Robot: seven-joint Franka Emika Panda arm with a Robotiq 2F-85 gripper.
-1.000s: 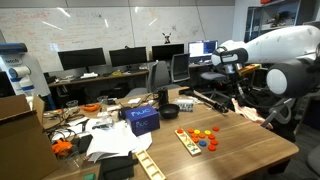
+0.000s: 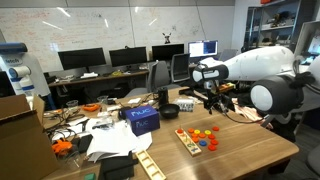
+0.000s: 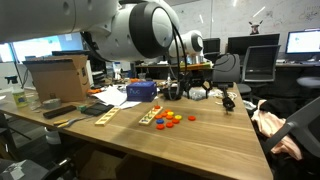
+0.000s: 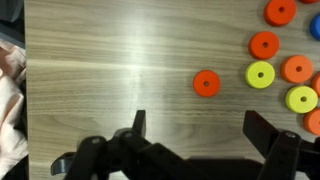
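Note:
Small round discs in red, orange, yellow and blue, each with a dark centre spot, lie flat on the wooden table. In the wrist view a lone red disc (image 4: 206, 83) rests ahead of my gripper's (image 4: 195, 121) spread fingers. Right of it are a yellow disc (image 4: 260, 74), another red disc (image 4: 264, 45) and an orange disc (image 4: 297, 68); a blue disc (image 4: 316, 27) is cut by the frame edge. My gripper stands open above the table with nothing between its fingers. From outside, the disc group shows in front of a narrow wooden tray (image 3: 152, 115).
A second wooden tray (image 2: 150, 165) lies further left. Behind are a blue box (image 2: 143, 120), a black bowl (image 2: 185, 110) and white papers (image 2: 110, 142). A cardboard box (image 2: 25, 135) stands at the far left. The table's front right is clear.
In exterior view 1 the arm and its gripper have swung left over the table, closer to the discs. The discs and trays look unmoved.

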